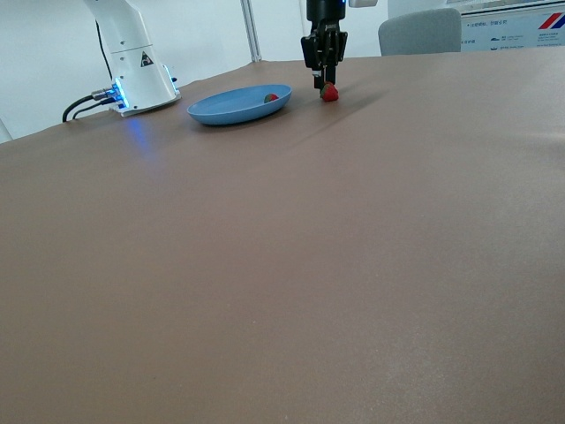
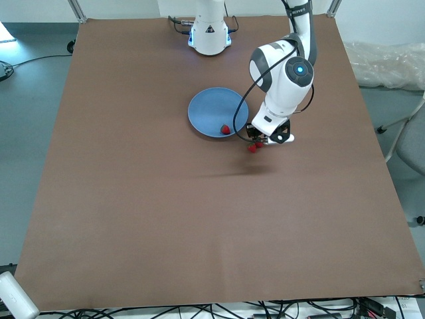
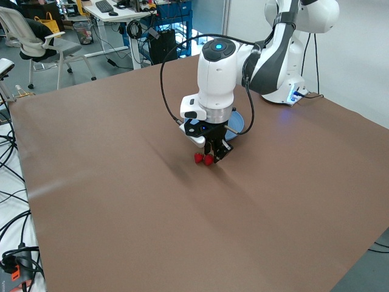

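Observation:
A blue plate holds one strawberry near its edge. Beside the plate, two strawberries are on the brown table, right under my gripper. The black fingers reach down at these strawberries; whether they are open or shut on one is hard to tell, as the wrist hides them in the left view.
The brown table is clear across its front and middle. My white arm base with cables stands at the back. A grey chair is beyond the right edge.

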